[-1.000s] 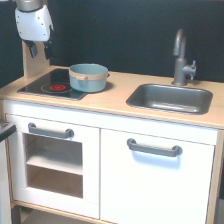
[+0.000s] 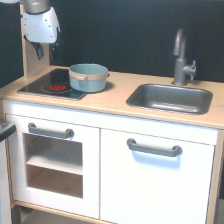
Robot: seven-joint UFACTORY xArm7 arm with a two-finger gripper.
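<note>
My gripper (image 2: 42, 50) hangs at the upper left, under the white arm (image 2: 40, 22), in the air over the far left of the counter. Its dark fingers are too small to read as open or shut. To its right and lower stands a blue-green pot (image 2: 88, 79) with a tan handle, upright on the right part of the black hob (image 2: 48, 90). The gripper is apart from the pot. A red ring shows on the hob's left side.
A metal sink (image 2: 170, 98) with a grey faucet (image 2: 180, 60) is set into the wooden counter (image 2: 118, 90) at the right. Below are an open-fronted compartment (image 2: 55, 155) and a white door (image 2: 150, 185) with a dark handle. Counter between pot and sink is bare.
My arm and gripper have shifted slightly to the right, and the gripper sits a little lower. The pot has not moved.
</note>
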